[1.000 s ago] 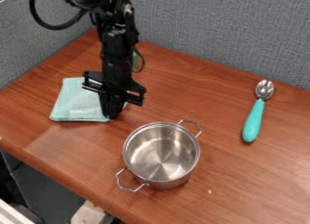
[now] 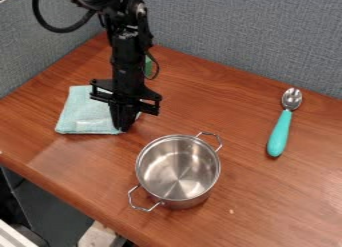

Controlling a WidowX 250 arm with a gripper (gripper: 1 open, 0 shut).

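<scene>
My black gripper (image 2: 123,119) is lowered onto a pale blue cloth (image 2: 80,112) on the wooden table, at the cloth's right part, with its tips hidden or too dark to tell whether they hold anything. A steel pot (image 2: 178,171) with two side handles stands in front and to the right of the gripper. A spoon with a teal handle (image 2: 279,133) lies at the right of the table, bowl toward the back.
Grey padded walls (image 2: 241,31) bound the table at the back and left. A small green object behind the arm is mostly hidden. The middle back and right front of the table (image 2: 287,206) are clear.
</scene>
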